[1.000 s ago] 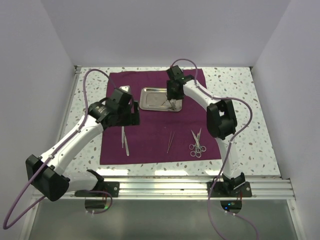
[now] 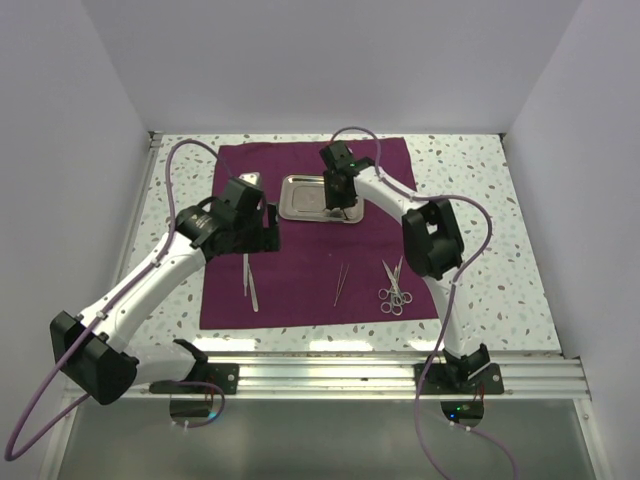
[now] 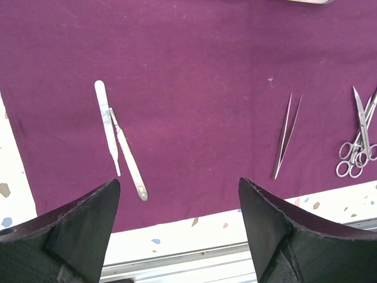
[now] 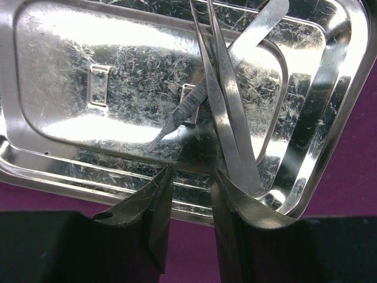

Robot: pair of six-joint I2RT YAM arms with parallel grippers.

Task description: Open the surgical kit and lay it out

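The steel tray (image 2: 300, 213) rests on the purple cloth at the back. In it, as the right wrist view shows, tweezers (image 4: 222, 106) lie across a scalpel-like handle (image 4: 259, 29). My right gripper is part open above the tray's near side, close to the tweezers' joined end, with nothing between its fingers. Two slim instruments, a flat handle (image 3: 106, 121) and a scalpel (image 3: 131, 158), lie on the cloth at left. Another pair of tweezers (image 3: 286, 135) lies in the middle front, with scissors (image 3: 361, 124) at right. My left gripper is wide open above the cloth, holding nothing.
The purple cloth (image 2: 300, 280) is bare between the left instruments and the middle tweezers. Around it shows the speckled table (image 2: 480, 250). A metal rail (image 2: 320, 375) runs along the front edge.
Over the tray, my right gripper has moved a little to the left. The left arm has hardly moved, and the instruments on the cloth lie where they were.
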